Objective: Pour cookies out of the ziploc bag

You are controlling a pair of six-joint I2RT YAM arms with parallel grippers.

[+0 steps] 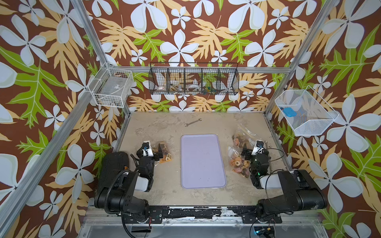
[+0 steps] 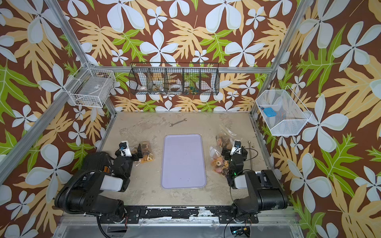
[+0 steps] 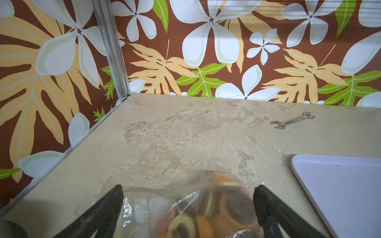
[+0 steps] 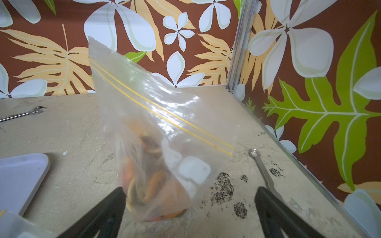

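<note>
Two ziploc bags of cookies [image 1: 240,162] lie on the table right of the lavender tray [image 1: 202,160]; in the right wrist view one bag [image 4: 158,166] stands with its yellow-zip top upright. Another bag [image 3: 190,218] lies left of the tray. My left gripper is open just above that bag, at its left side, nothing held. My right gripper is open in front of the standing bag, apart from it as far as shows.
A wrench [image 3: 293,119] lies at the back, a spanner [image 4: 260,166] along the right edge. Wire baskets [image 1: 193,79] hang on the frame. The back of the table is mostly free.
</note>
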